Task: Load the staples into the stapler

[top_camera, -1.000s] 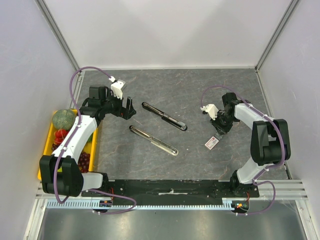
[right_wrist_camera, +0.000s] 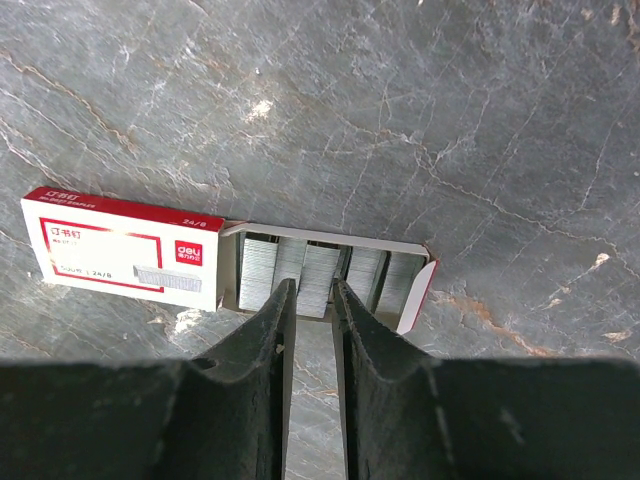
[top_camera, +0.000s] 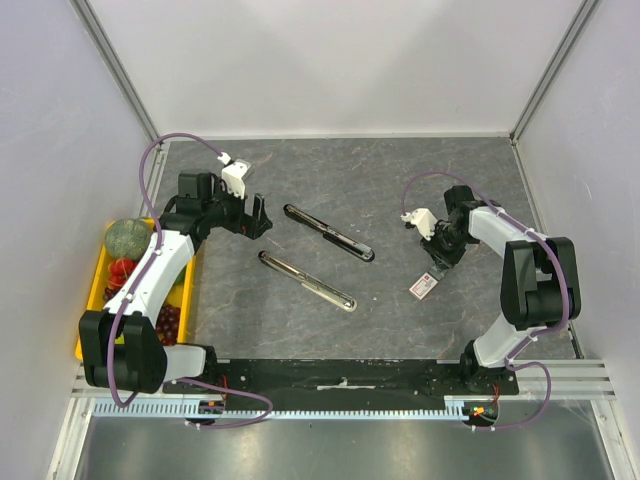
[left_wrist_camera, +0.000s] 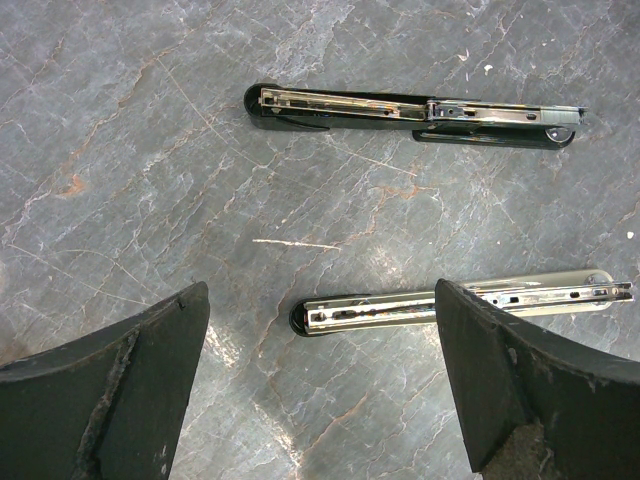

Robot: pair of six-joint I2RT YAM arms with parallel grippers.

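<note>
Two long, narrow staplers lie spread out flat on the grey marbled table, a black one (top_camera: 329,233) and a pale one (top_camera: 307,280). Open and empty, my left gripper (top_camera: 250,226) hovers to their left; its view shows the black stapler (left_wrist_camera: 415,116) beyond the pale stapler (left_wrist_camera: 380,310). On the right lies the red and white staple box (right_wrist_camera: 130,250), its inner tray (right_wrist_camera: 390,243) slid out with several grey strips in it. My right gripper is over this tray, fingertips close together around the middle staple strip (right_wrist_camera: 320,268), still among the others.
A yellow basket (top_camera: 79,347) of fruit and vegetables stands by the left wall, partly behind the left arm. Bare table extends between the staplers and the staple box, and across the back.
</note>
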